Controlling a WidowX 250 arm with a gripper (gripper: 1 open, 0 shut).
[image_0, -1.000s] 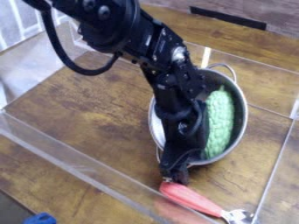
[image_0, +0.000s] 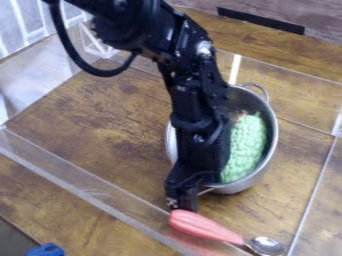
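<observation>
My black gripper (image_0: 182, 200) reaches down beside the front left of a metal pot (image_0: 262, 150), its fingertips low at the upper end of a spoon (image_0: 214, 228) with a pink handle and a metal bowl at the right. Whether the fingers touch the handle is hard to tell, and their spacing is unclear. The pot holds a green bumpy object (image_0: 246, 145), corn-like in shape, partly behind my arm.
Wooden surface (image_0: 94, 130) is clear to the left of the pot. Clear plastic edging (image_0: 80, 180) runs along the front and sides. A blue object (image_0: 44, 250) lies at the lower left corner.
My arm and gripper have shifted left, uncovering more of the pot's interior. The pink spoon has also moved slightly left and down.
</observation>
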